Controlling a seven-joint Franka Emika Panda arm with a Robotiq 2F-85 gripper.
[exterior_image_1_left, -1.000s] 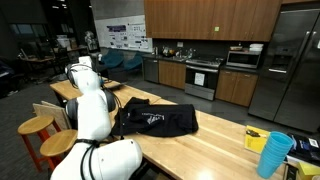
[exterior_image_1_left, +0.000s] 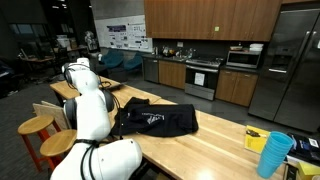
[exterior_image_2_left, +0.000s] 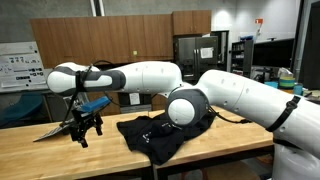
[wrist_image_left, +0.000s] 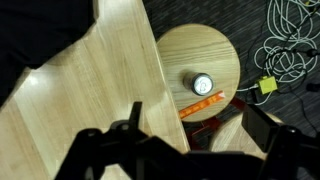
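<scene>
My gripper is open in the wrist view, with nothing between its fingers. It hangs above the edge of the wooden table. Past that edge, a round wooden stool (wrist_image_left: 190, 48) carries a small cylinder with a pale top (wrist_image_left: 201, 86) and an orange stick-like item (wrist_image_left: 202, 105). In exterior view 2 the gripper (exterior_image_2_left: 84, 134) points down over the left part of the table. A black cloth (exterior_image_1_left: 160, 119) lies crumpled on the table, partly behind the arm, and its corner shows at the wrist view's upper left.
A blue cup (exterior_image_1_left: 273, 155) and yellow items (exterior_image_1_left: 256, 139) stand at the table's right end. Stools (exterior_image_1_left: 37, 124) stand beside the table at left. Cables (wrist_image_left: 290, 45) lie on the floor. Bare tabletop (exterior_image_1_left: 215, 150) stretches right of the cloth.
At the upper left, the far end of the arm has shifted slightly. The cloth, stools and cup have stayed put.
</scene>
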